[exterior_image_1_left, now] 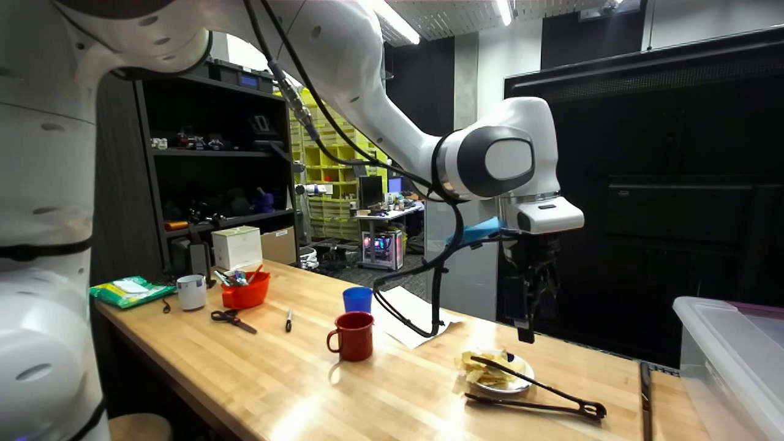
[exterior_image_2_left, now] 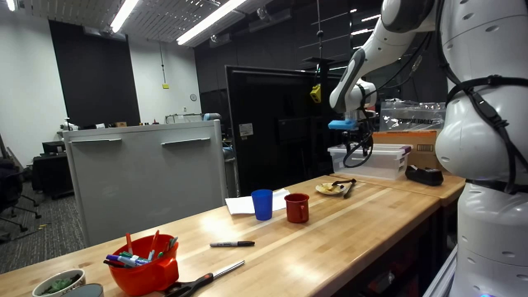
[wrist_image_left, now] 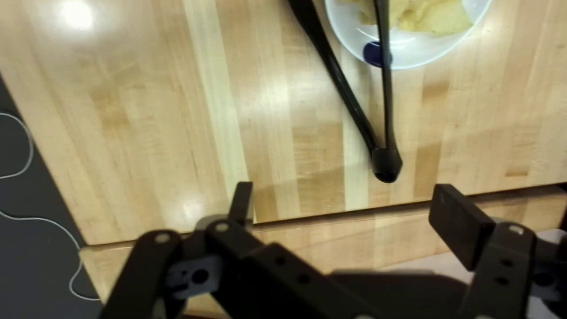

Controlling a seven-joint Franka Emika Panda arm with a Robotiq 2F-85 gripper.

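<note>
My gripper is open and empty, its two black fingers spread wide in the wrist view. Below it on the table lie black tongs (wrist_image_left: 348, 98); their hinge end points toward my fingers and is apart from them. One arm of the tongs rests across a white plate (exterior_image_1_left: 523, 367), while the other lies on the wood beside it. Pale yellow chips (exterior_image_1_left: 490, 367) fill the plate. In exterior view 1 the gripper (exterior_image_1_left: 536, 316) hangs above the table, over the area beside the plate.
A red mug (exterior_image_1_left: 356, 338) and a blue cup (exterior_image_1_left: 358, 298) stand left of the plate, near white paper (exterior_image_1_left: 411, 312). A clear plastic bin (exterior_image_1_left: 724, 360) is at the right. Farther left are scissors (exterior_image_1_left: 233, 320), a marker (exterior_image_2_left: 232, 244) and a red container (exterior_image_1_left: 246, 294) of pens.
</note>
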